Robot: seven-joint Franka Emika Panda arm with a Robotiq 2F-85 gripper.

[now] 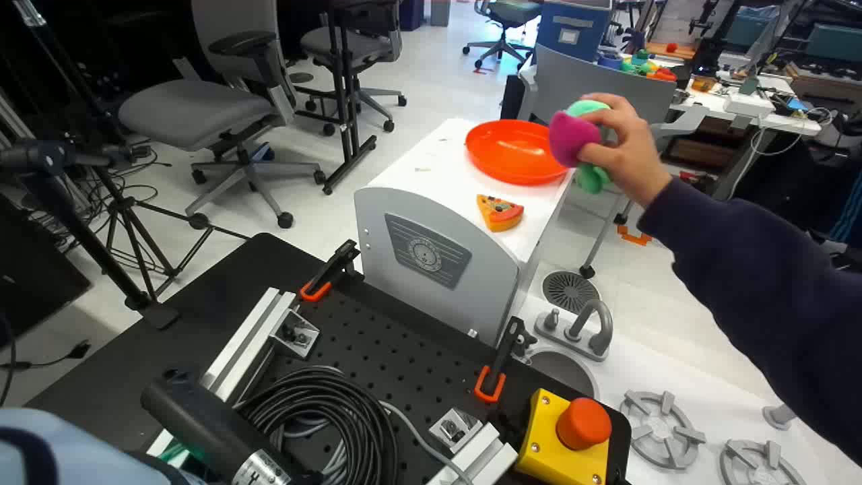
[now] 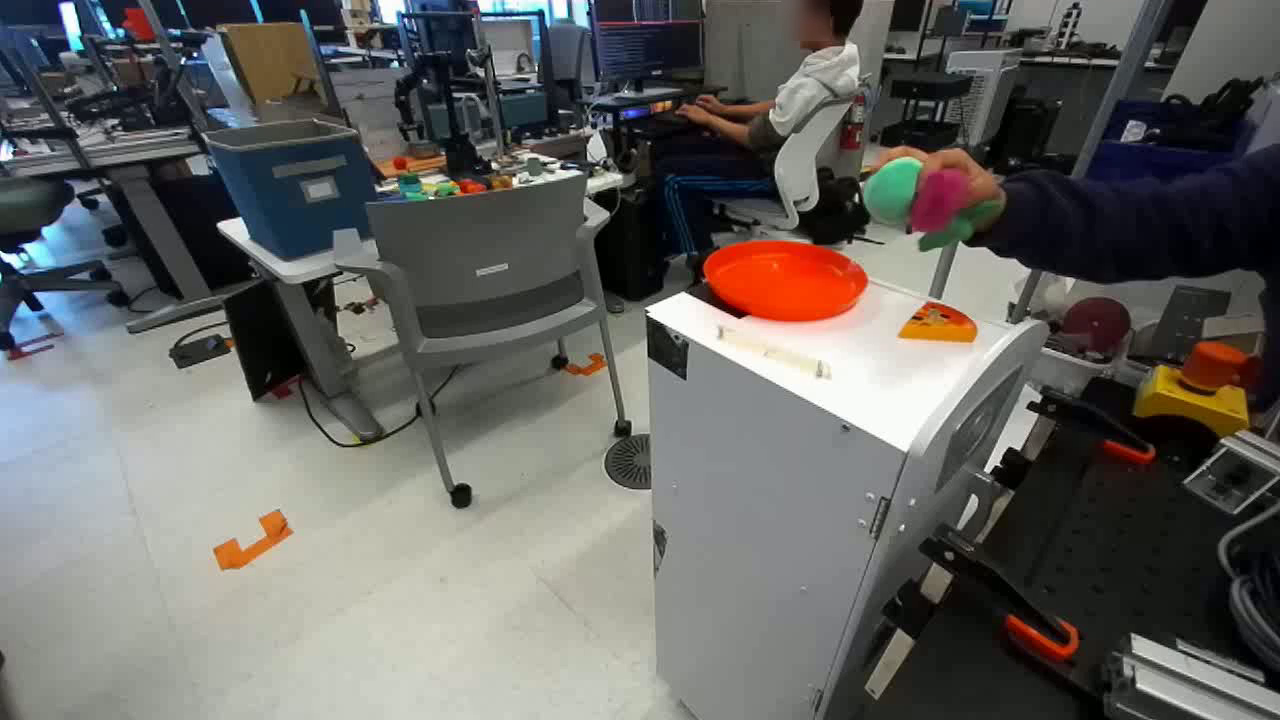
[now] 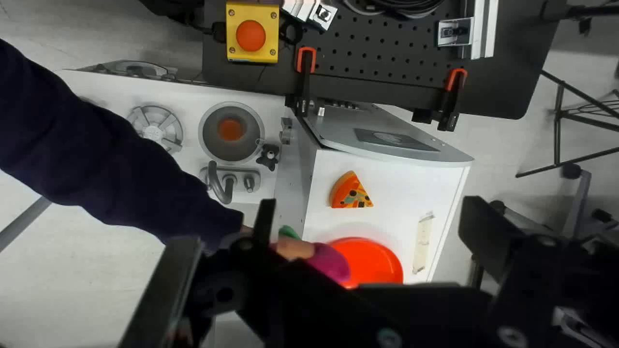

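Note:
In the wrist view my gripper is open, its two fingers wide apart with nothing held between them. Beyond it, well below, a toy pizza slice (image 3: 349, 192) lies on the white top of a toy kitchen unit (image 2: 768, 334). Beside the slice rests a round orange-red plate (image 1: 507, 144), bare where it shows. A person's hand (image 1: 626, 144) grips a magenta toy (image 1: 572, 137) and a green toy (image 2: 889, 190) above the surface, near the plate. My gripper does not show in either exterior view.
The person's sleeved arm (image 1: 743, 259) reaches across the right. A black pegboard table (image 1: 363, 323) holds coiled cables (image 1: 323, 420), clamps and a yellow emergency-stop box (image 1: 557, 444). A toy sink (image 3: 231, 133) adjoins the unit. White surface around the slice is free.

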